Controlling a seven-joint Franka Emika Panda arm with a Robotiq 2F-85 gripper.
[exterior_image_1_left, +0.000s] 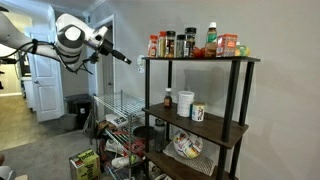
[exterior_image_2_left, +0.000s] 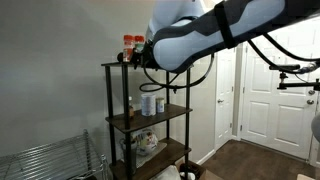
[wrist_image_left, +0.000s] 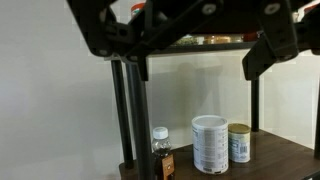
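Observation:
My gripper is open in the wrist view, its two dark fingers wide apart with nothing between them. Beyond the gap is a shelf unit whose middle shelf (wrist_image_left: 262, 165) holds a white canister (wrist_image_left: 210, 145), a smaller can (wrist_image_left: 239, 143) and a dark bottle with a white cap (wrist_image_left: 162, 155). In exterior view 1 the gripper (exterior_image_1_left: 127, 58) hangs in the air left of the shelf unit, near the height of its top shelf (exterior_image_1_left: 205, 59). Spice jars (exterior_image_1_left: 190, 42) and bottles line that top shelf. Exterior view 2 has the arm covering part of the top shelf.
A wire rack (exterior_image_1_left: 120, 105) stands left of the shelf unit, below the arm. Black posts (exterior_image_1_left: 231, 95) frame the shelves. A round patterned item (exterior_image_1_left: 187, 145) lies on a lower shelf. On the floor at left sits a green box (exterior_image_1_left: 84, 165).

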